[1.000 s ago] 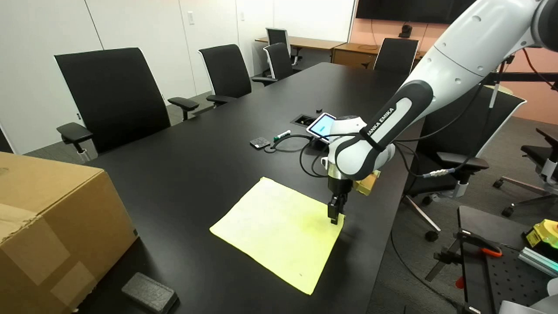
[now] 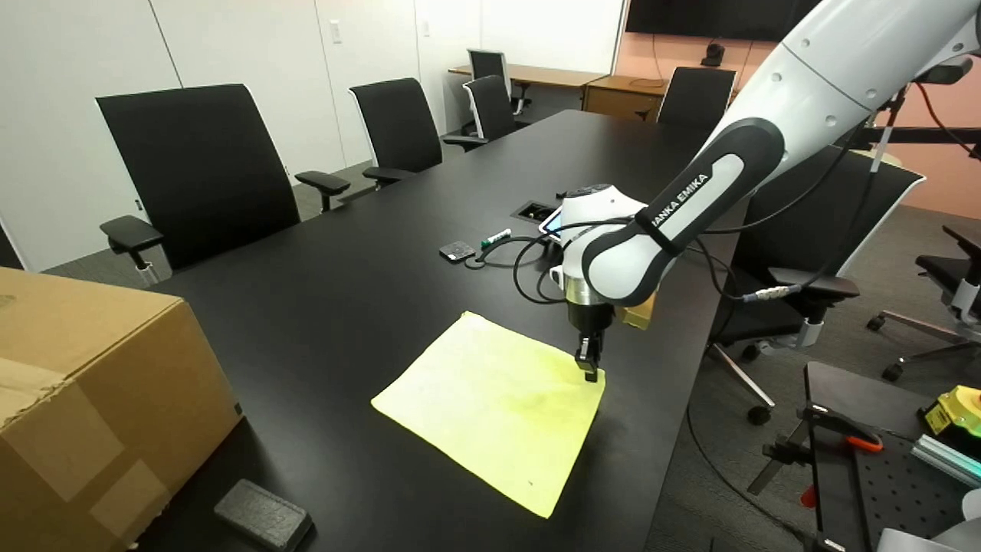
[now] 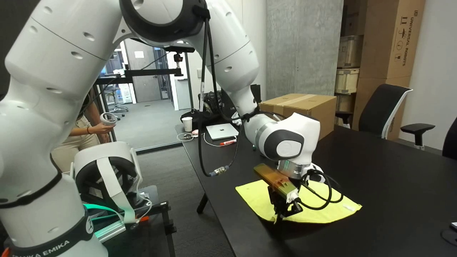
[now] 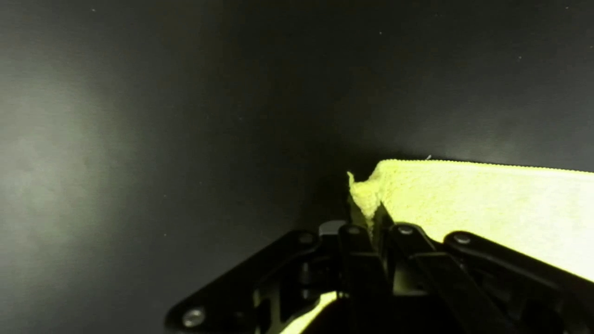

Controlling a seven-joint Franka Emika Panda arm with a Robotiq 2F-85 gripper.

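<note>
A yellow cloth (image 2: 492, 405) lies spread out on the black table (image 2: 340, 322). My gripper (image 2: 589, 368) is at the cloth's corner nearest the robot's side of the table. In the wrist view, a bunched tuft of the cloth (image 4: 473, 195) pokes out between the fingertips, so the gripper is shut on that corner. Exterior view 2 shows the cloth (image 3: 257, 195) partly behind the gripper and its mount. The corner looks slightly raised, while most of the cloth lies flat.
A cardboard box (image 2: 110, 395) stands at the left, with a dark grey block (image 2: 264, 515) near it. Farther along the table are a green marker (image 2: 497, 238) and a small dark device (image 2: 457, 251). Bare tabletop surrounds the cloth.
My gripper has risen slightly, and the wrist has moved up and a little to the left. The held corner has lifted with it, while the rest of the cloth has hardly shifted.
</note>
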